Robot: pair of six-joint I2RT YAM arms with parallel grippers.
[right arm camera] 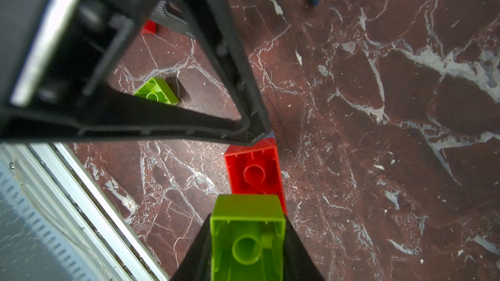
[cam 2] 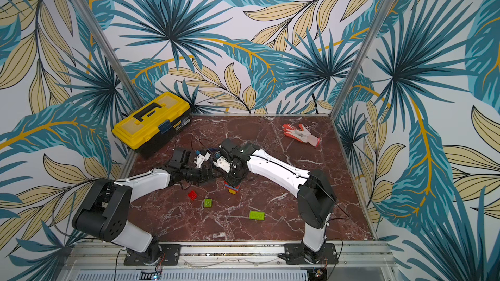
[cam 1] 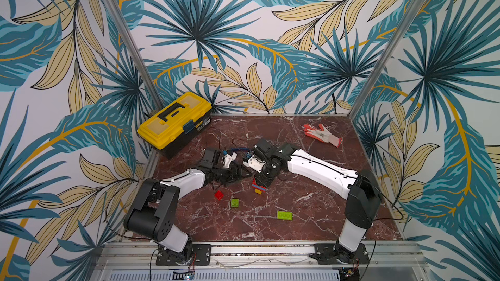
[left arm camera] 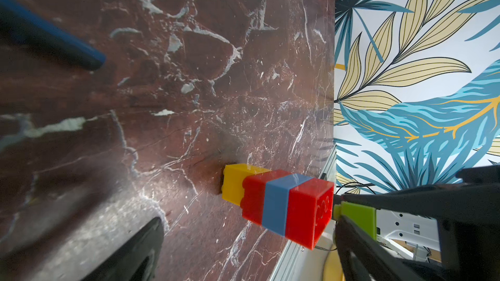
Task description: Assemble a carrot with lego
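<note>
A brick stack (left arm camera: 286,203) of yellow, red, blue and red pieces is near the table's middle. Its red end piece (right arm camera: 255,169) turns a hollow underside to the right wrist view. My right gripper is shut on a green brick (right arm camera: 247,210), whose hollow underside shows; this brick hangs close to the stack's red end. The left gripper stands open around the stack's side, one finger (right arm camera: 244,119) reaching the red piece's edge in the right wrist view. Whether that finger touches cannot be told. The top views mostly hide both grippers' tips.
Loose on the table are a red brick (cam 1: 218,195), a small green brick (cam 1: 235,203) and a longer lime brick (cam 1: 284,215). At the back lie a yellow toolbox (cam 1: 174,119) and a glove (cam 1: 323,134). The front right of the table is mostly clear.
</note>
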